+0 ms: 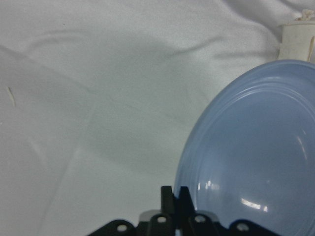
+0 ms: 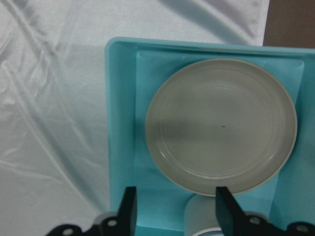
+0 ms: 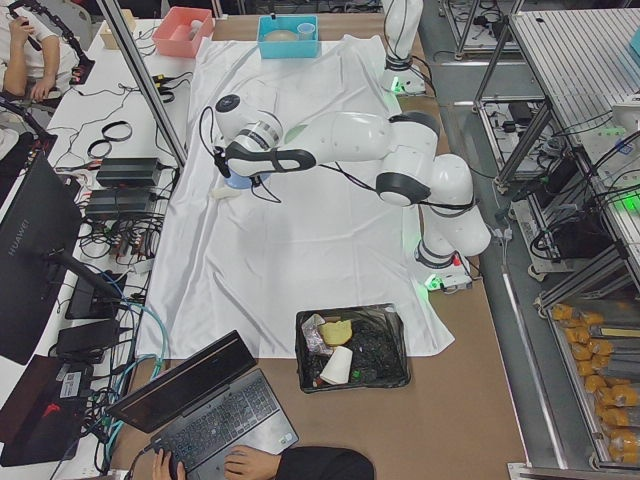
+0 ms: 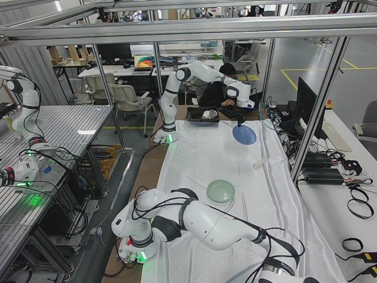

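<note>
A blue plate is held at its rim by my left gripper, which is shut on it; in the camera right view the blue plate is above the white cloth near a small pale object. A pale green plate lies on the cloth. My right gripper stands open above the turquoise bin, which holds a beige plate and a cup beneath it in view.
A black bin with a sponge, a cup and wrappers is at the near end, beside a laptop. A pink bin stands off to the side. The middle of the cloth is mostly clear.
</note>
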